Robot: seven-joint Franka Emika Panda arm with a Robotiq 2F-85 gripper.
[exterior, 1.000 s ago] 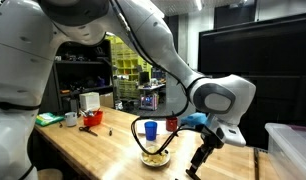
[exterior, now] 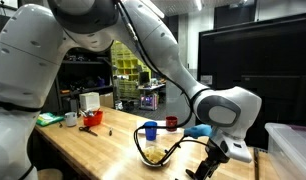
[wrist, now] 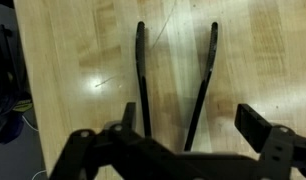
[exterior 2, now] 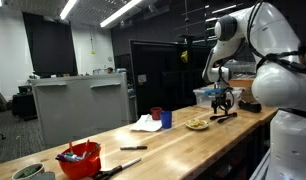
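Note:
Two slim black sticks, perhaps the arms of one utensil, lie on the wooden table in the wrist view: a left stick (wrist: 142, 70) and a right stick (wrist: 206, 80). Their lower ends run under my gripper, so I cannot tell whether they join there. My gripper is open, one finger to each side of the pair, with nothing gripped. In exterior view 2 the gripper (exterior 2: 221, 106) is low over the table's far right, near dark items.
Left of the arm is a bowl with yellow contents (exterior: 155, 155). Behind it stand a blue cup (exterior: 151, 130) and a red cup (exterior: 171, 123). A red basket (exterior 2: 81, 162) holds utensils. A clear plastic bin (exterior: 290, 145) is at the right. The table's middle is mostly free.
The arm has shifted to the right and somewhat lower in exterior view 1. The bowl and cups have stayed in place.

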